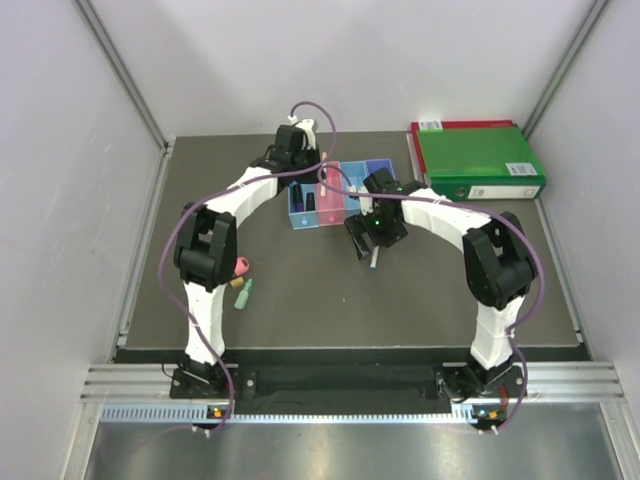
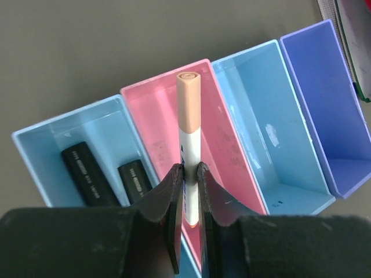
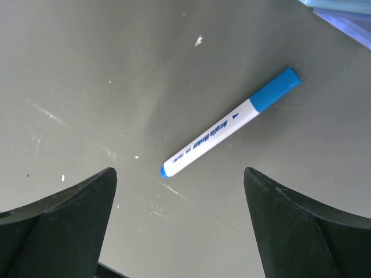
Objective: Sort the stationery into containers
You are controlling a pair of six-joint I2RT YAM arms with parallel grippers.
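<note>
A white marker with a peach cap (image 2: 189, 110) is pinched upright in my left gripper, above the pink bin (image 2: 153, 119). The light-blue bin (image 2: 43, 150) on its left holds two black items (image 2: 90, 174). To the right stand an empty light-blue bin (image 2: 264, 87) and an empty violet bin (image 2: 324, 81). My right gripper has its fingers wide apart over a white marker with a blue cap (image 3: 229, 124), which lies on the table between and beyond them, untouched.
A green binder (image 1: 478, 155) on a red one lies at the back right. At the left of the table are a pink item (image 1: 241, 266), a small tan block (image 1: 237, 283) and a green bottle-shaped item (image 1: 244, 294). The front middle of the table is bare.
</note>
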